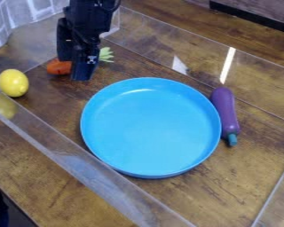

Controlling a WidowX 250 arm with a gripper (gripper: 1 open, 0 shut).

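Observation:
The black gripper [78, 57] hangs at the upper left, open, over an orange carrot [58, 67] whose green top shows to the right of the fingers. The carrot is partly hidden behind it; whether the fingers touch it I cannot tell. A light blue round plate [151, 126] lies in the middle, in front of and right of the gripper.
A yellow lemon [13, 82] lies at the left and a purple eggplant [225, 113] right of the plate. Clear plastic walls run round the wooden surface [192, 195]. Bare wood shows at the back right and front right.

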